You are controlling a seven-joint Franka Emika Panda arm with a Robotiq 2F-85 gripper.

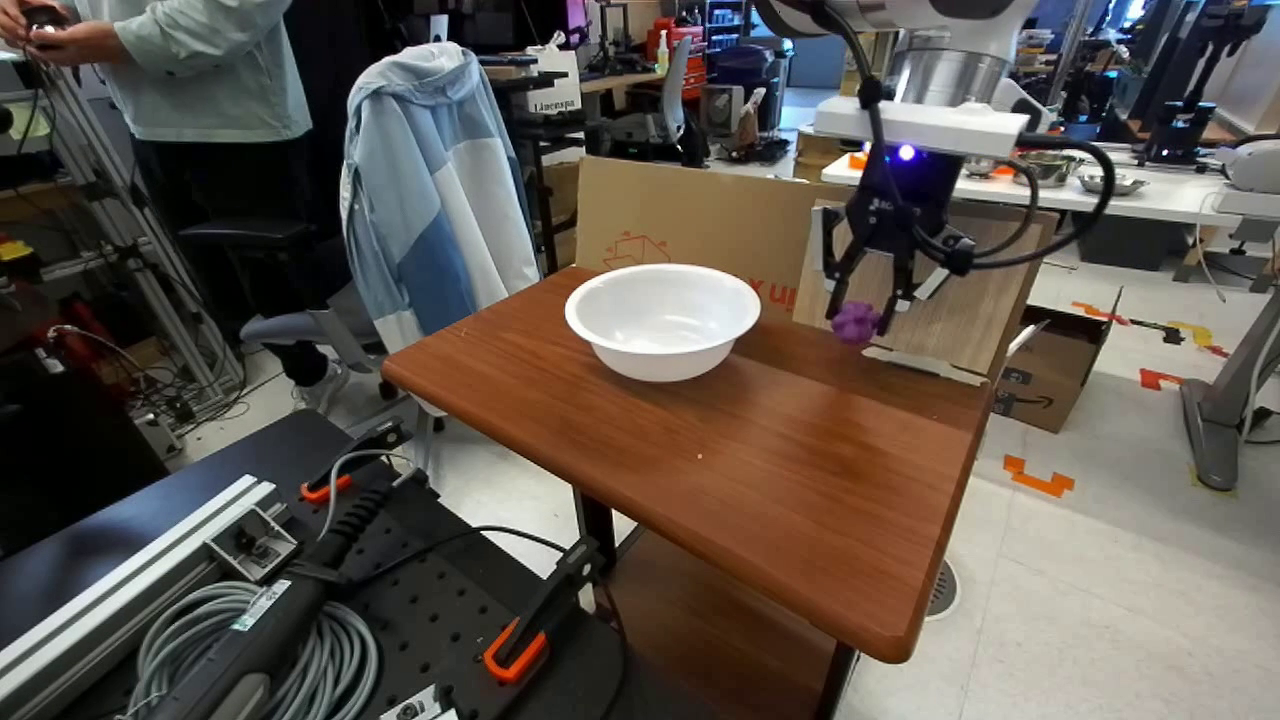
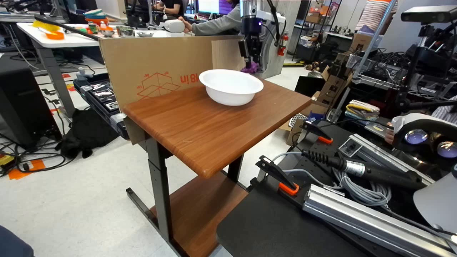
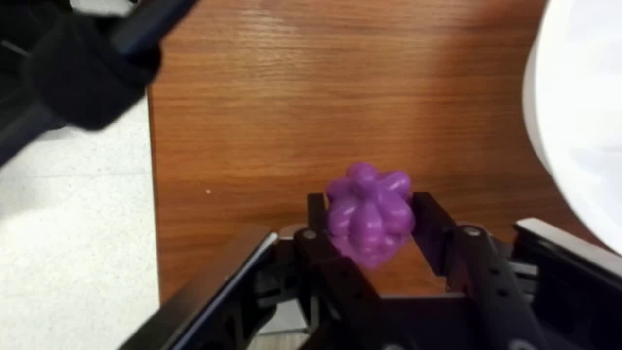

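A bunch of purple toy grapes [image 3: 368, 217] is pinched between the two black fingers of my gripper, which is shut on it. In exterior view 1 the bunch of purple toy grapes [image 1: 855, 322] hangs above the far right part of the wooden table, with my gripper [image 1: 861, 310] pointing down around it. A white bowl [image 1: 663, 322] stands upright on the table, to the left of the bunch of grapes and apart from it. From exterior view 2, the bunch of grapes shows just behind the bowl's [image 2: 231, 92] far rim. The inside of the bowl looks empty in exterior view 1.
Cardboard panels [image 1: 708, 216] stand along the table's far side, close behind my gripper. The wooden table [image 1: 744, 480] is bare apart from the bowl. A black bench [image 2: 274, 227] with clamps and cables adjoins the table's near side.
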